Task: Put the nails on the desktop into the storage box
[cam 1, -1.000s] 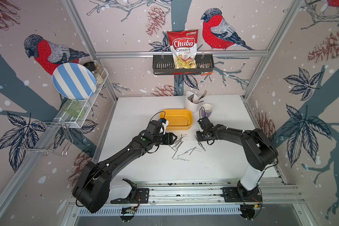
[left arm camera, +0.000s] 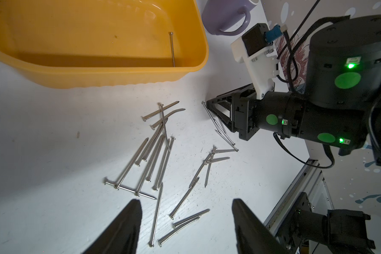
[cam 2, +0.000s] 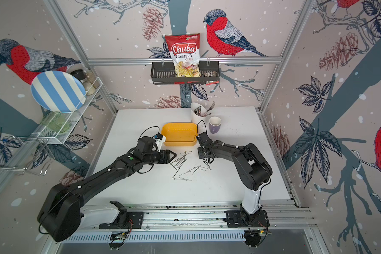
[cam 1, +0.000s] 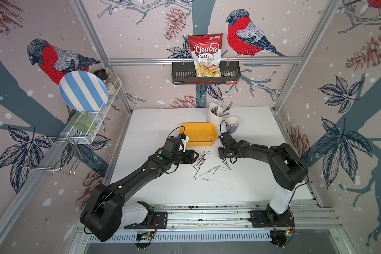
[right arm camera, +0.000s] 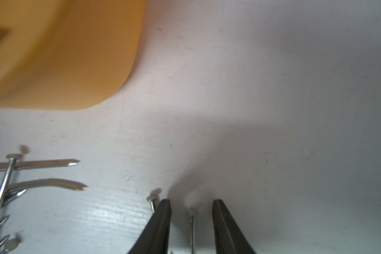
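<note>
The yellow storage box [left arm camera: 114, 76] holds one nail [left arm camera: 172, 48], seen near its right end. Loose nails [left arm camera: 156, 160] are scattered on the white desktop in front of it, several overlapping in a cluster. Wide apart, the fingers of my left gripper hover over the desk with nothing held. My right gripper is low at the right-hand group of nails. Its fingers are apart; a nail [right arm camera: 193, 232] shows in the gap, touching neither fingertip as far as visible. A second nail head [right arm camera: 152, 197] lies just outside the left finger.
Behind the box stand a white cutlery holder [cam 1: 216, 115] and a purple mug [cam 1: 232, 124], the mug close to the right arm. The two grippers face each other across the nails. Free desktop lies at the left and along the front.
My right gripper has shifted slightly to the left over the nails. The left arm has hardly moved. The nails lie as before.
</note>
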